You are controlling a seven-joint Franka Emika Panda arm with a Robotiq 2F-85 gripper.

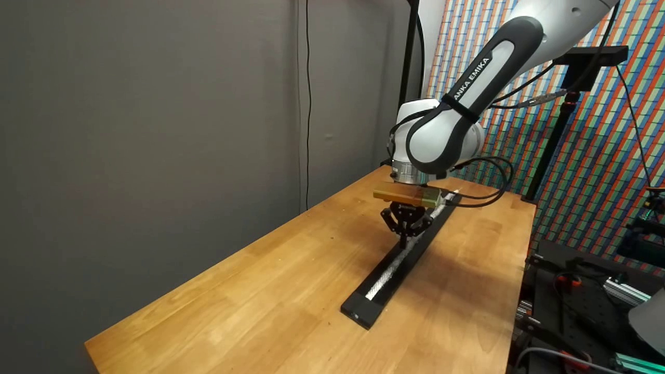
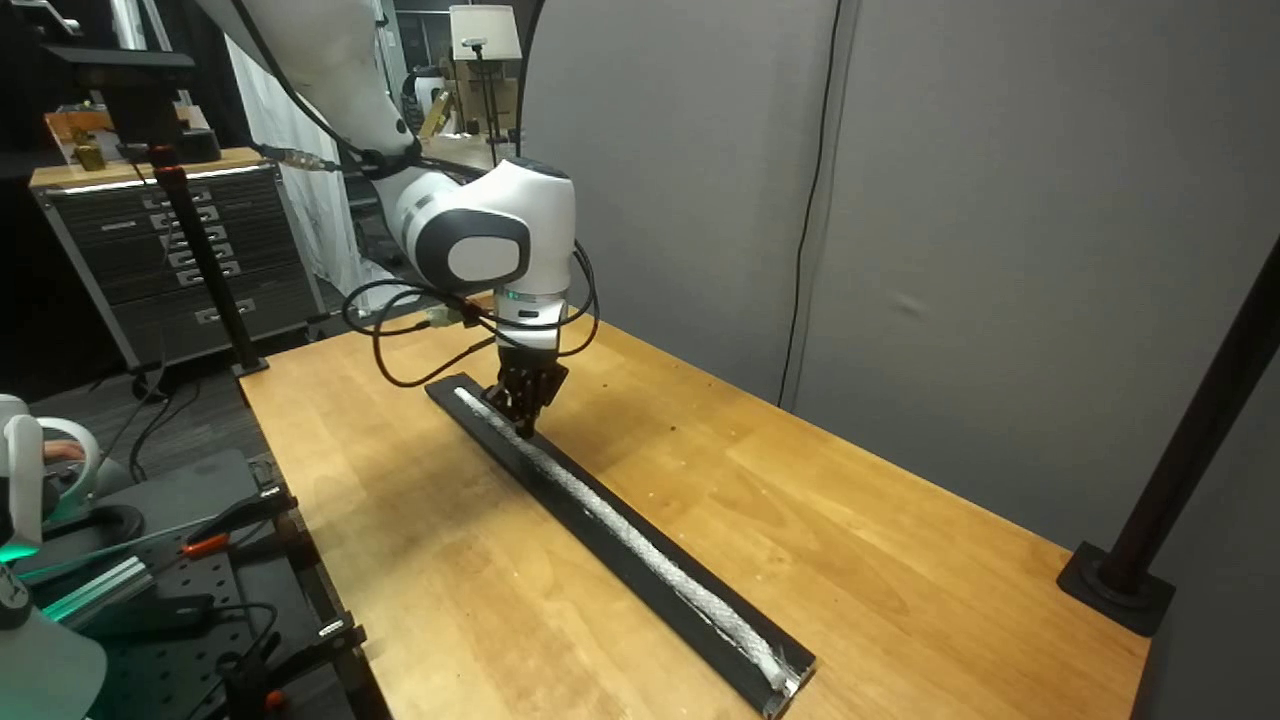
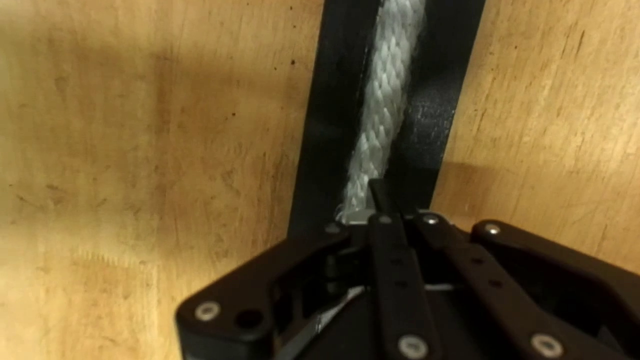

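Note:
A long black strip (image 1: 363,309) lies flat on the wooden table, with a white braided rope (image 1: 387,275) running along its length. My gripper (image 1: 403,244) points straight down over the strip, its fingers low at the rope. Exterior view 2 puts the gripper (image 2: 525,428) nearer the strip's far left end, and most of the rope (image 2: 648,554) stretches clear of it. From the wrist, the gripper appears shut, fingertips overlapping the right side of the rope (image 3: 385,90). I see no rope between the fingers; whether they touch it is unclear.
Bare wooden table (image 1: 249,299) surrounds the strip on both sides. A grey partition (image 1: 205,124) borders the table's back. A black post (image 2: 1146,504) stands at the table's right end in exterior view 2.

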